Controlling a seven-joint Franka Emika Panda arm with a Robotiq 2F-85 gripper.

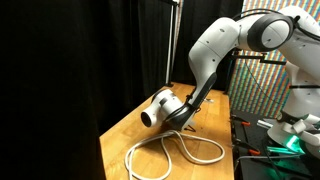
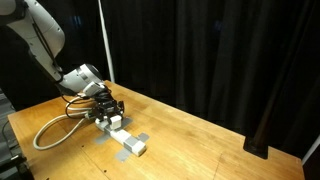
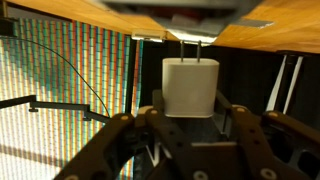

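Observation:
A white plug with two thin metal prongs is between the dark fingers of my gripper, which is shut on it. The prongs point up in the wrist view, toward a blurred grey-white object at the top edge; whether they touch it I cannot tell. In exterior view 2 the gripper is low over a white power strip on the wooden table. From exterior view 1, the arm's dark wrist hides much of the gripper and the strip.
A pale cable loops across the table in front of the gripper. Black curtains stand behind. The wooden table is clear to the right of the strip in exterior view 2.

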